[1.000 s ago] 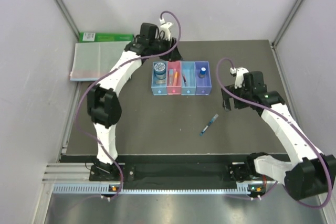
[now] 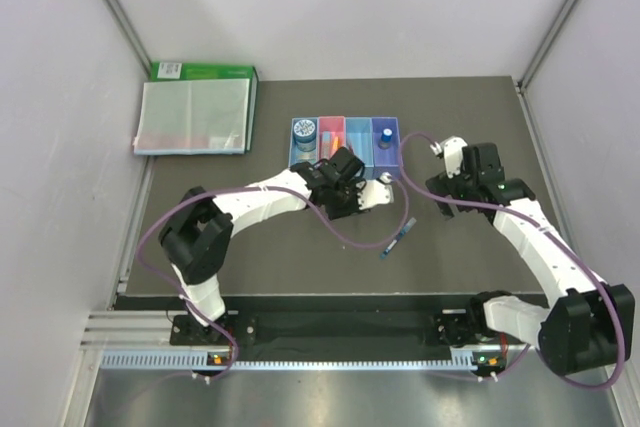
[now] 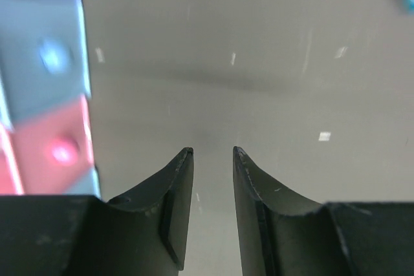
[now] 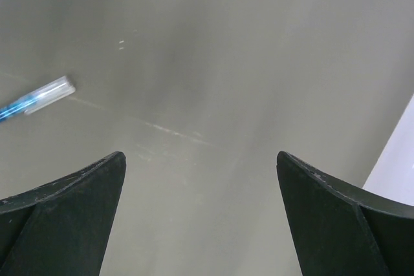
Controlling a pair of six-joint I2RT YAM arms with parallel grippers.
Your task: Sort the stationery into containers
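Observation:
A blue-and-clear pen-like item [image 2: 398, 238] lies on the grey mat, seen also at the upper right in the left wrist view and at the left in the right wrist view. A four-compartment organizer [image 2: 360, 137] holds a round container, pink- and orange-toned sticks and a blue-capped item. My left gripper is between organizer and pen, above bare mat, its fingers slightly apart with nothing between. My right gripper hangs right of the pen, wide open and empty.
Stacked folders [image 2: 190, 117] lie at the back left. The front left of the mat [image 2: 270, 272] is clear. White walls surround the work area; purple cables loop over both arms.
My left gripper came from behind the organizer at the back, over it, forward and right toward the pen. My right gripper shifted slightly forward.

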